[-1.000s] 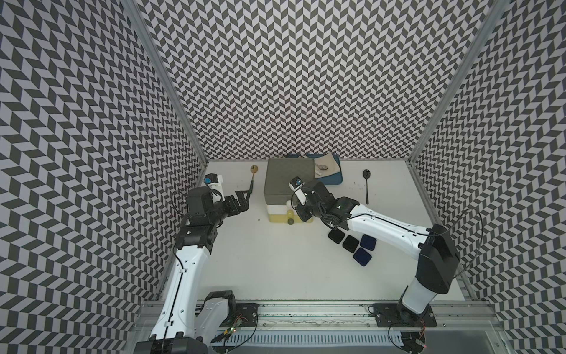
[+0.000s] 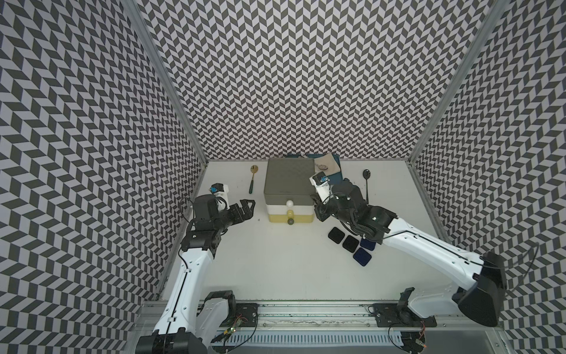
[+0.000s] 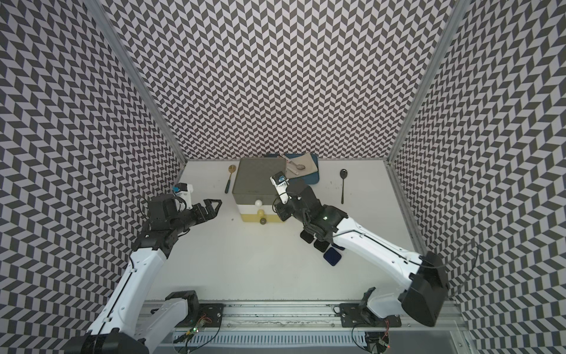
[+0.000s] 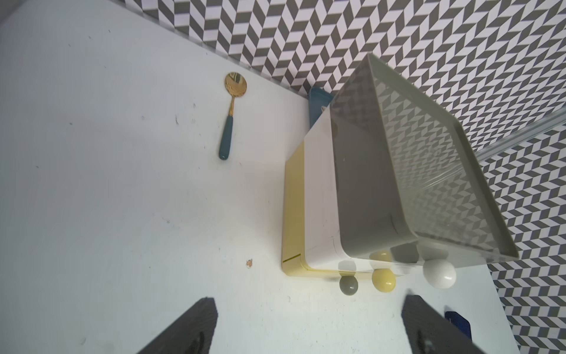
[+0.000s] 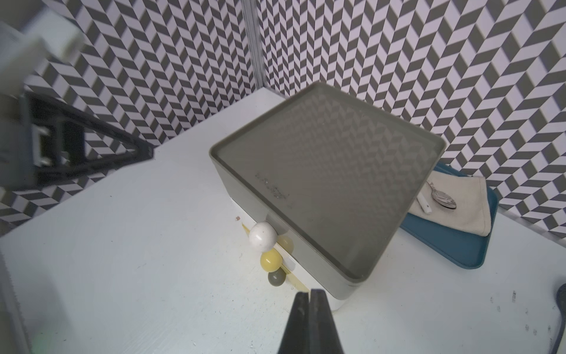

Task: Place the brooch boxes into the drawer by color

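The stacked drawer unit (image 2: 289,180) has dark grey, white and yellow layers with round knobs, all shut in these views. Black brooch boxes (image 2: 336,234) and navy brooch boxes (image 2: 362,256) lie on the table to its right front, one navy box partly behind my right arm. My left gripper stands open and empty left of the unit. My right gripper is shut with nothing showing between its fingers, above the table by the unit's front right, near the knobs.
A gold spoon (image 4: 235,85) lies left of the unit, a black spoon (image 2: 366,175) at right. A blue tray (image 5: 448,250) with cloth and cutlery sits behind the unit at right. The table's front middle is clear.
My right gripper has moved right, away from the middle of the drawer front, and its arm's elbow has shifted toward the near right. My left gripper has moved slightly right and nearer.
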